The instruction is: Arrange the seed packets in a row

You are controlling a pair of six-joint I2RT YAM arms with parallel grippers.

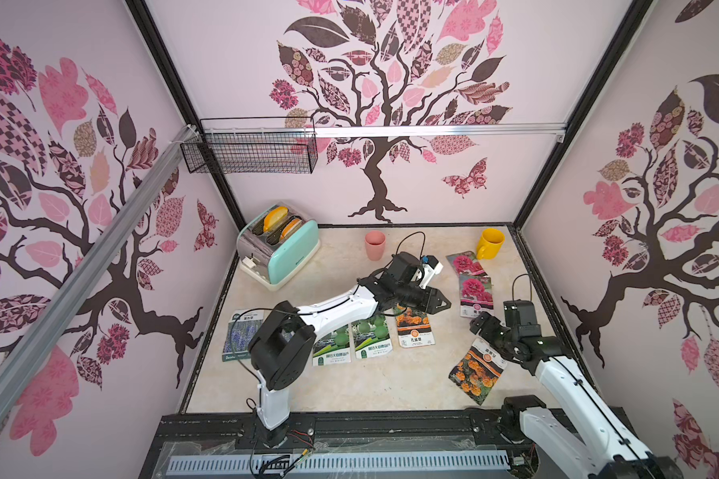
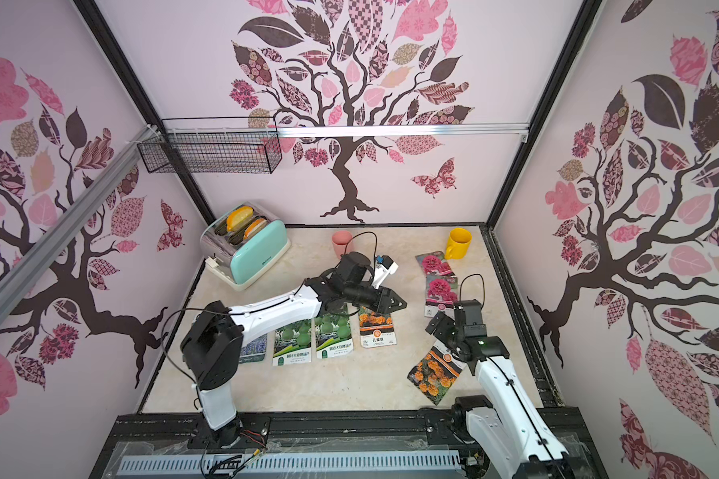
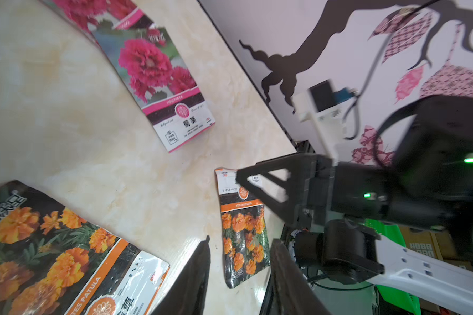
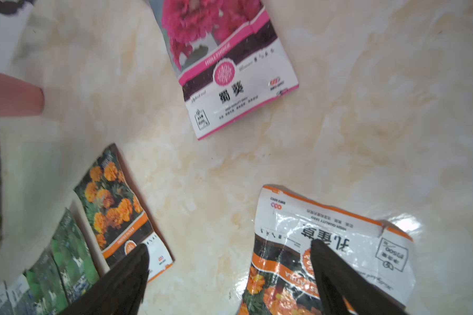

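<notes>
In the top left view a row runs across the table: a blue-flowered packet [image 1: 239,338], two green packets [image 1: 331,349] [image 1: 373,341] and an upright marigold packet [image 1: 415,332]. Another marigold packet [image 1: 477,372] lies tilted at the front right. Two pink hollyhock packets [image 1: 476,296] [image 1: 461,262] lie behind it, overlapping. My left gripper is open and empty, raised over the upright marigold packet. Open too, my right gripper hovers by the tilted packet's white end, with one finger [image 4: 333,273] in front of it in the wrist view. The left arm hides part of the row.
A pink cup [image 1: 374,246], a yellow mug [image 1: 489,242] and a teal-and-white toaster [image 1: 283,254] stand along the back. A wire basket [image 1: 251,151] hangs above. The table's front strip below the row is clear.
</notes>
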